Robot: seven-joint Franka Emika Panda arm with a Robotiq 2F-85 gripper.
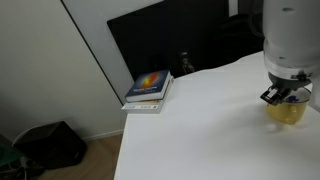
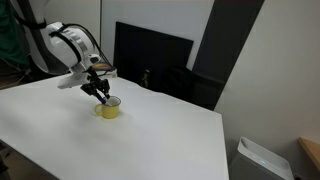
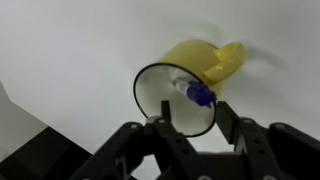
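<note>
A yellow mug [image 3: 188,53] with a dark rim and a handle stands upright on the white table. Inside it, near the handle side, leans a small purple-blue and white object [image 3: 203,94]; its lower end is hard to make out. My gripper is just over the mug, its fingers [image 3: 233,125] apart on either side of the opening. The object shows between and beyond the fingertips, and no grip on it is visible. From the second exterior side, the mug [image 2: 111,110] sits right below the gripper, with the object's blue part [image 2: 102,99] at the rim.
A small stack of books [image 1: 148,87] lies at the table's far left corner in the first exterior view. Most of the white table [image 1: 205,125] is bare. A dark screen [image 2: 150,58] stands behind it, and a grey bin [image 2: 258,162] is off to the right.
</note>
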